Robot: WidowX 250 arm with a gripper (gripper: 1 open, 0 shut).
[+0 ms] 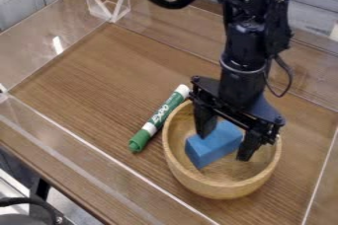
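Observation:
My black gripper [231, 120] is open over a tan wooden bowl [232, 185] on the right, its fingers reaching down inside the rim around a blue block [211, 145]. The block lies tilted in the bowl, partly hidden by the fingers. Whether the fingers touch it is unclear.
A green and white tube [156, 120] lies just left of the bowl. The wooden table [93, 91] is otherwise clear on the left, bounded by pale edging, with a clear triangular bracket in the upper left.

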